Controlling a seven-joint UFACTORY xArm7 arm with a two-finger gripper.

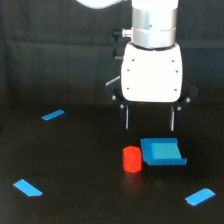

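On the dark table stands a small red block (132, 159). Just right of and behind it lies a blue square tray (176, 160) with a lighter blue inside; in this view the block comes close to the tray's left edge, and whether they touch I cannot tell. Above and behind both, my gripper (149, 128) points downward. Its two thin fingers (172, 120) are spread wide, with nothing held between them.
Strips of blue tape mark the table: one at the back left (53, 115), another at the front left (27, 188), a third at the front right (200, 197). The left side of the table is otherwise clear.
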